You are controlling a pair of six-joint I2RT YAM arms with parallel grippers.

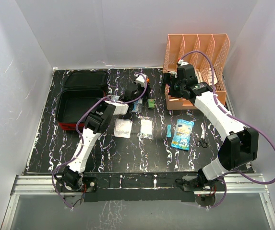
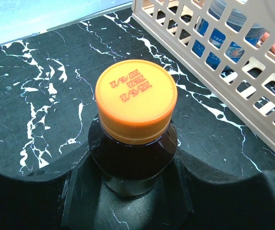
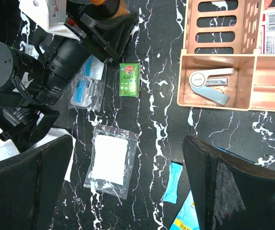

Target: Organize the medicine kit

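Observation:
A dark brown bottle with an orange cap (image 2: 136,98) stands upright on the table in the left wrist view. My left gripper is shut on its body, one finger on each side. From above, only the orange cap (image 1: 147,80) shows beside the left gripper. The right gripper (image 1: 172,86) is over the left part of the beige organizer (image 1: 187,106). In the right wrist view its two fingers (image 3: 233,187) stand wide apart with nothing between them. That organizer holds a grey-and-white tool (image 3: 209,87) in a front compartment and a boxed item (image 3: 272,31) behind.
An empty black case (image 1: 75,108) lies open at left. On the table are a green packet (image 3: 129,80), clear bags (image 3: 109,160), a blue strip (image 3: 173,182), a blue pouch (image 1: 182,134) and scissors (image 1: 202,141). The front middle is clear.

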